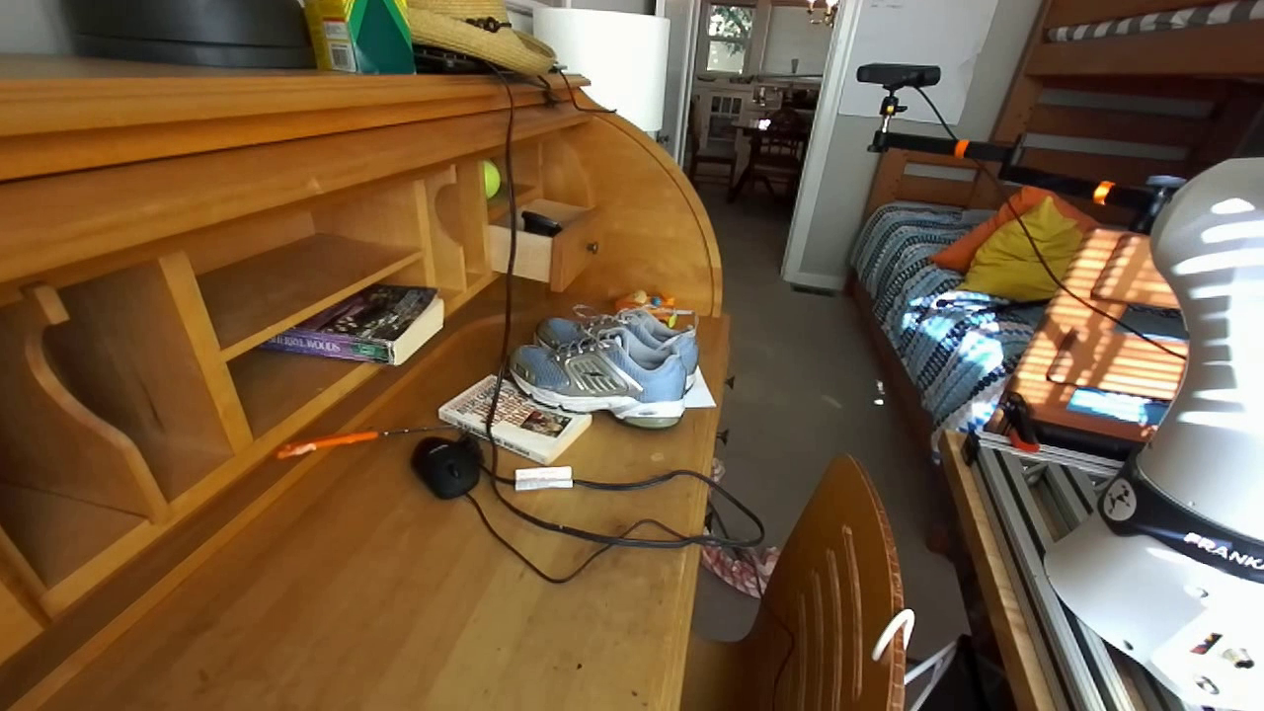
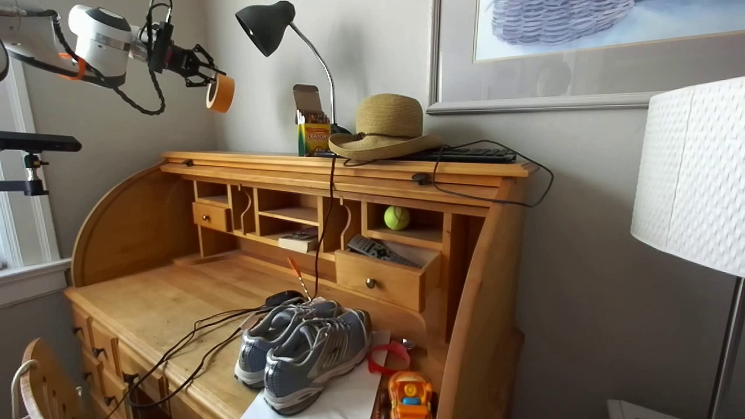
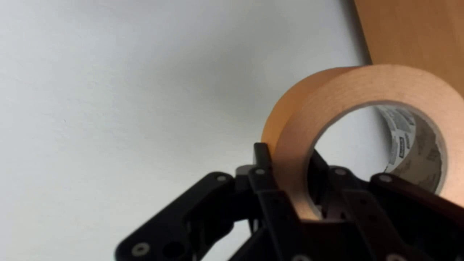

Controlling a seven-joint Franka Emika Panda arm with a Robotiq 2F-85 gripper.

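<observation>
A roll of orange-tan tape point(image 2: 220, 93) hangs in the air at the upper left of exterior view 2, above the level of the desk's top shelf. My gripper point(image 2: 213, 78) is shut on its ring. Up close in the wrist view, the tape roll point(image 3: 369, 82) shows its flat side and part of its printed inner core. One finger point(image 3: 262, 157) presses the outer surface, and the other reaches inside the hole, clamping the ring wall. In exterior view 1 only the arm's lower part point(image 1: 1221, 355) shows; gripper and tape are out of that view.
Along the roll-top desk point(image 2: 174, 290) stand a black lamp point(image 2: 269, 24), a crayon box point(image 2: 314, 136) and a straw hat point(image 2: 387, 119) on top. Sneakers point(image 2: 318, 356), cables and a mouse point(image 1: 446, 467) lie on the desktop. Its near left part point(image 1: 355, 604) is clear.
</observation>
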